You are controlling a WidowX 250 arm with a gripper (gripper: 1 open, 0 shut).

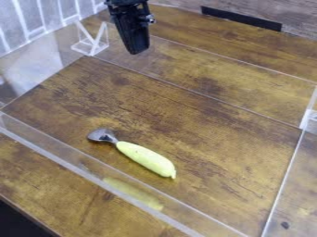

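My black gripper [130, 32] hangs at the top of the camera view, over the far left part of the wooden surface; whether its fingers are open or shut is hard to tell. In the near middle lies a metal spoon or scoop [102, 135], and touching it, pointing down to the right, a pale yellow banana-like object [146, 158], well below and apart from the gripper.
Clear plastic walls [298, 167] border the wooden work area [198, 111], along the near left and the right. A clear plastic bracket [89, 42] stands at the back left corner. The middle and back of the surface are clear.
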